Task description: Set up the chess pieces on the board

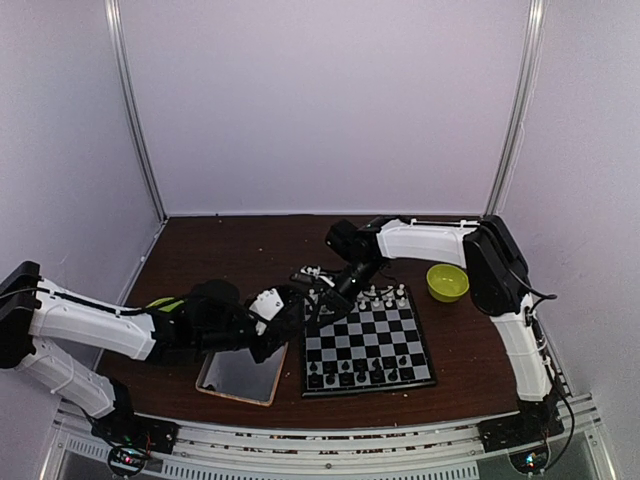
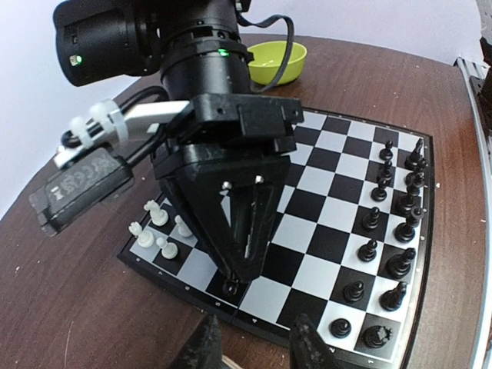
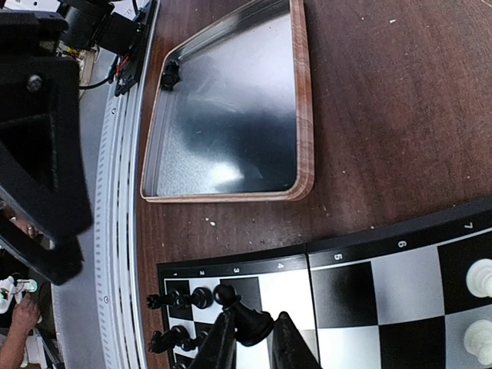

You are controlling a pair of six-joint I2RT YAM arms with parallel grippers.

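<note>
The checkered board [image 1: 362, 343] carries black pieces in rows along its near side, and white pieces [image 1: 388, 300] stand along its far side. In the right wrist view a black pawn [image 3: 252, 324] tilts between the fingertips of my right gripper, which is shut on it above the board. The pawn's dark tip [image 2: 231, 287] also peeks out below the right gripper in the left wrist view. My left gripper has its fingers apart with nothing between them, close to the board's left edge and facing the right gripper.
Left of the board lies a wood-rimmed tray [image 3: 305, 115] with one black piece [image 3: 170, 75] in its corner. A green bowl [image 1: 447, 283] stands right of the board. Both arms crowd together over the board's left side; bare table lies at the back.
</note>
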